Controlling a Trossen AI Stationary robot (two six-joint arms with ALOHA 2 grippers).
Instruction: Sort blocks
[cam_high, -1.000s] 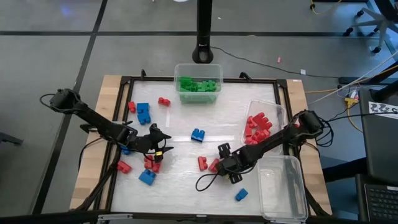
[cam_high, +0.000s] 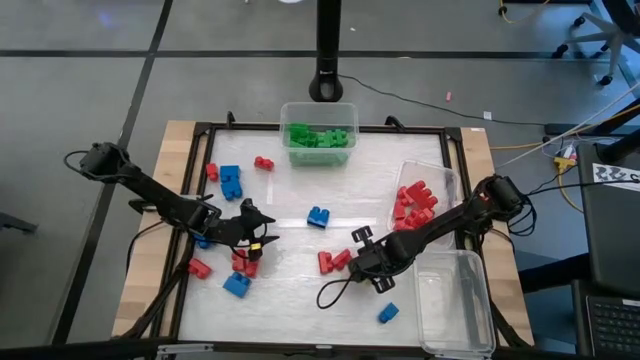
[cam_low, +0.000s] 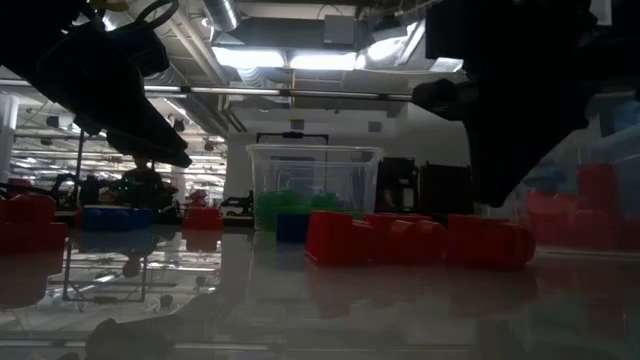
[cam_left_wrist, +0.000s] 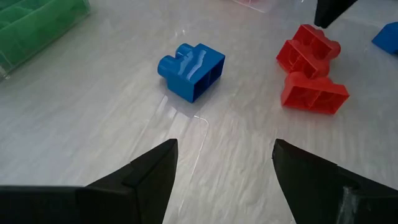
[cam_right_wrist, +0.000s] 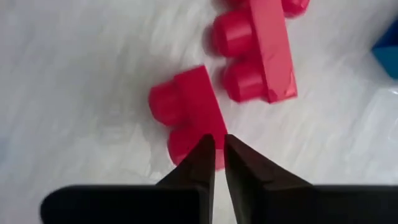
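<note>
In the right wrist view my right gripper is shut with nothing between its fingers. Just past its tips a small red block (cam_right_wrist: 205, 102) lies on the table, partly covered by them, and another red block (cam_right_wrist: 273, 53) lies close beside it. From the left wrist, my left gripper stands open and empty over bare table. Ahead of it lie a blue block (cam_left_wrist: 194, 71) and, to the right, a cluster of red blocks (cam_left_wrist: 314, 93). A dark tip of the right gripper shows above that cluster.
A clear bin of green blocks (cam_high: 319, 105) stands at the back; a bin (cam_high: 407, 172) with red blocks is at right. In front of it, another clear bin (cam_high: 450, 300) looks empty. More red and blue blocks (cam_high: 237, 284) lie scattered at left.
The red blocks have shifted slightly. My left arm has not moved.
</note>
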